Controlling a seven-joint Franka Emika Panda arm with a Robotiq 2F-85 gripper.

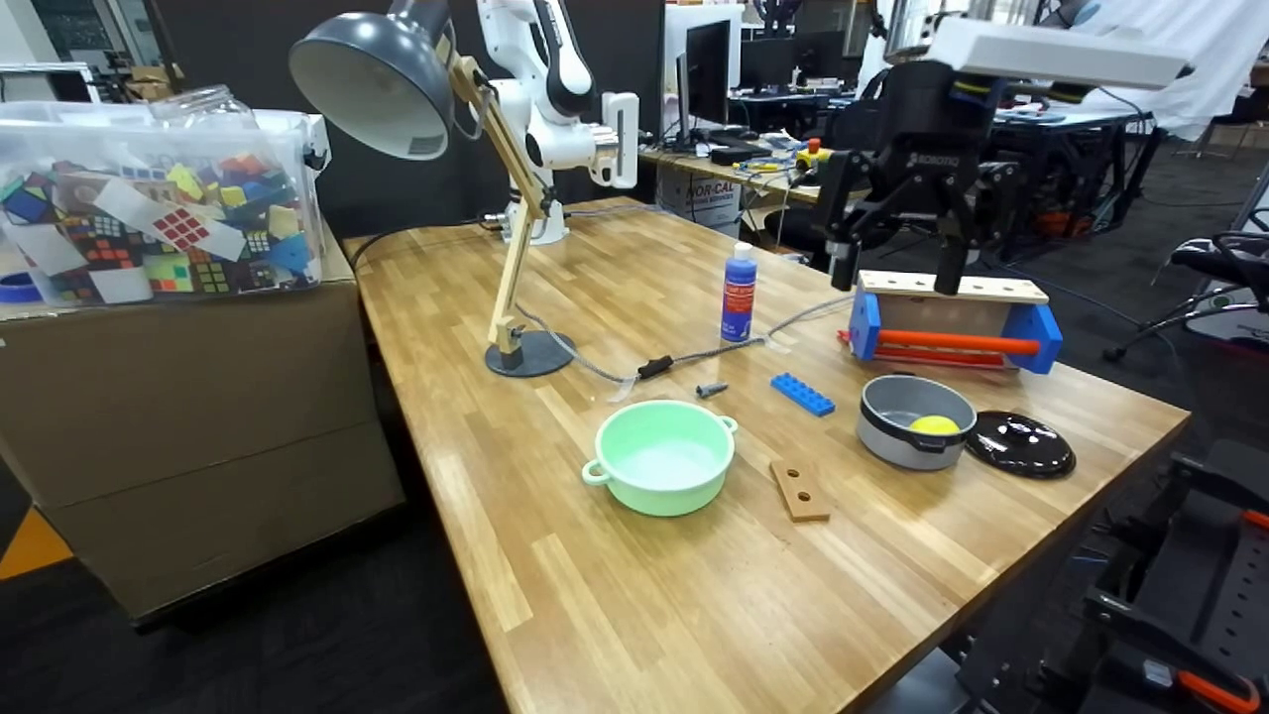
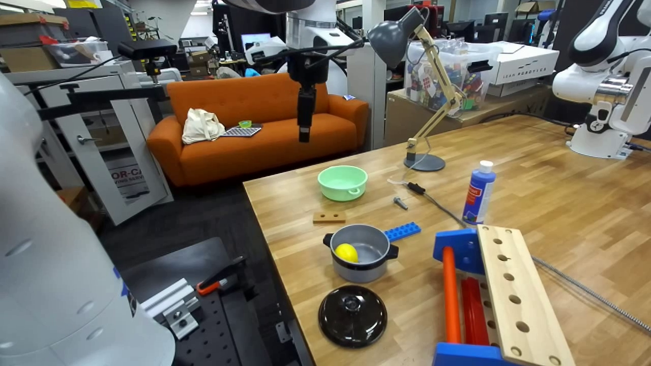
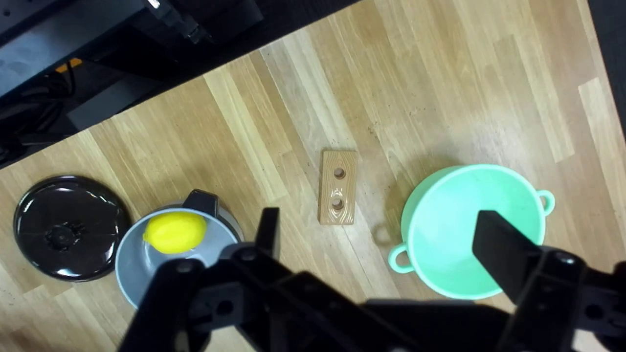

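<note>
My gripper (image 1: 895, 276) hangs high above the table, its fingers wide apart and nothing between them. In the wrist view the fingers (image 3: 268, 231) show at the lower edge, over the table. A grey pot (image 2: 360, 259) with black handles stands uncovered, a yellow lemon-like object (image 3: 174, 232) inside it. Its shiny black lid (image 2: 352, 316) lies flat beside it. Between the pot and a pale green two-handled bowl (image 1: 665, 458) lies a small brown wooden piece (image 3: 338, 187) with two holes. The bowl looks empty.
A blue toy block (image 1: 803, 394), a grey bolt (image 2: 400, 203) and a blue bottle (image 2: 478, 192) stand or lie farther in. A toy workbench (image 2: 519, 293) and a desk lamp (image 1: 529, 355) rise above the table. A cable (image 1: 714, 352) crosses it. The front corner is clear.
</note>
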